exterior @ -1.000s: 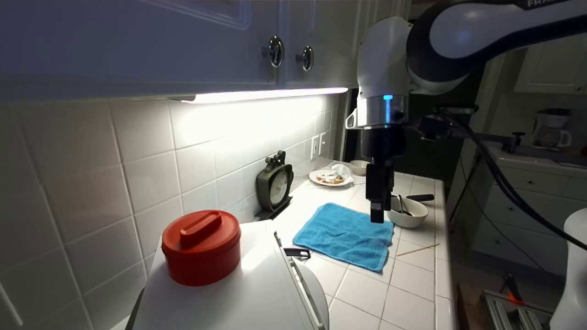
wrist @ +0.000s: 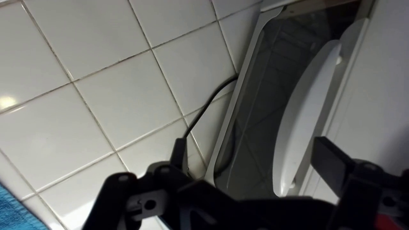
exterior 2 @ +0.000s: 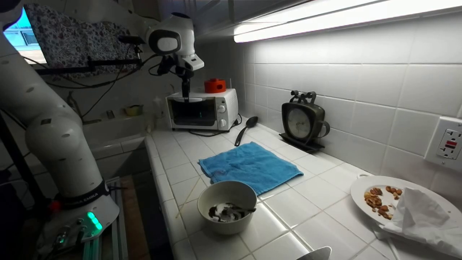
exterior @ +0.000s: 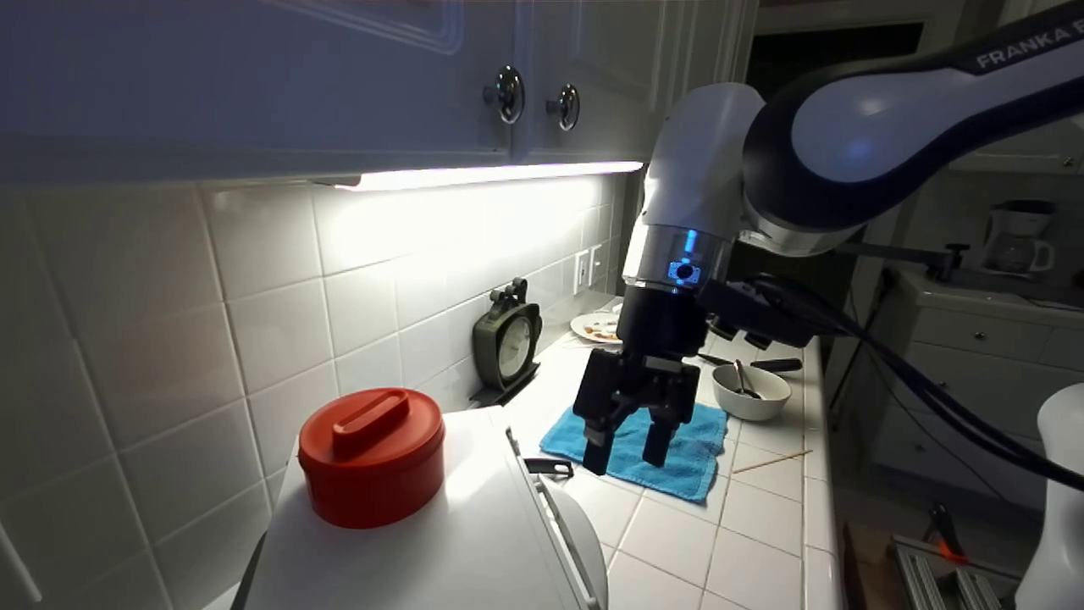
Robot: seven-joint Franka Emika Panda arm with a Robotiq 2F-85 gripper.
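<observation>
My gripper is open in exterior view 1, its two fingers apart and pointing down with nothing between them. It hangs in front of the white toaster oven, above the counter. In the wrist view, the oven's pale curved door handle lies between the open fingers in the picture, nearer the right finger; no contact shows. The glass door looks shut in exterior view 2, partly behind my gripper. A red lidded container sits on the oven's top.
A blue towel lies on the tiled counter, with a black spoon between it and the oven. Beyond the towel are a bowl with a utensil and a plate of nuts. A dark clock stands by the wall.
My gripper has come lower and toward the oven. It has also turned, so both fingers now show apart in exterior view 1. The oven, container and towel have not moved.
</observation>
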